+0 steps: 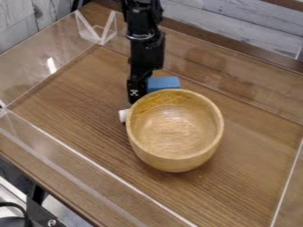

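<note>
My black gripper [144,87] reaches down from the top centre to a blue block [164,82] just behind a large yellow-tan bowl [174,137]. Its fingers are dark and small against the block, and I cannot clearly see what is between them. A small white object [124,115] lies at the bowl's left edge, partly hidden by it.
The wooden table [71,115] is otherwise clear to the left and right of the bowl. Clear plastic panels edge the left side, and white wooden boards stand along the back right.
</note>
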